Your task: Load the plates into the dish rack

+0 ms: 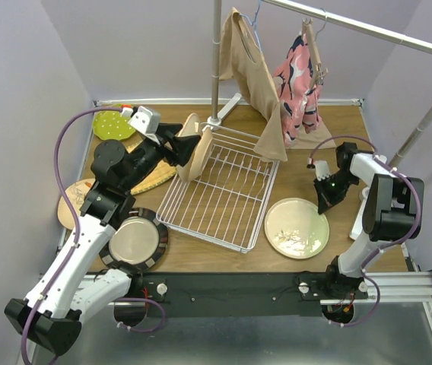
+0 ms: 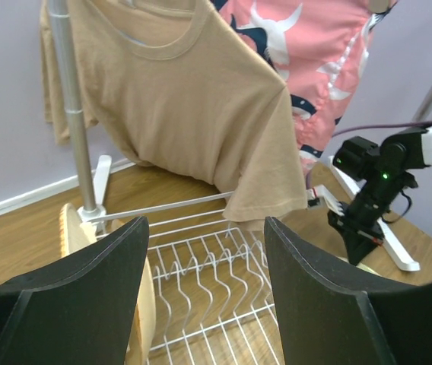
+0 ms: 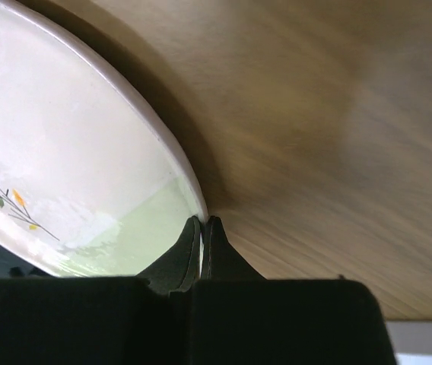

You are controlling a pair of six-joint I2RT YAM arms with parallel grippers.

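Observation:
My right gripper [image 1: 321,212] is shut on the rim of a cream plate [image 1: 297,230] with a pale green, leafy patch, right of the dish rack. In the right wrist view the fingers [image 3: 176,257] pinch the plate's edge, and a shadow shows on the wood beside it. The white wire dish rack [image 1: 204,237] sits mid-table. Two cream plates [image 1: 202,156] stand on edge at its left end. My left gripper is open above that end, nothing between its fingers; one standing plate [image 2: 148,308] shows partly behind the left finger.
A dark-rimmed plate [image 1: 134,241], a green plate [image 1: 112,125] and round boards [image 1: 74,199] lie on the left. The beige shirt [image 1: 254,72] hangs over the rack's back right corner, beside a pink garment [image 1: 300,87]. Bare wood lies behind the cream plate.

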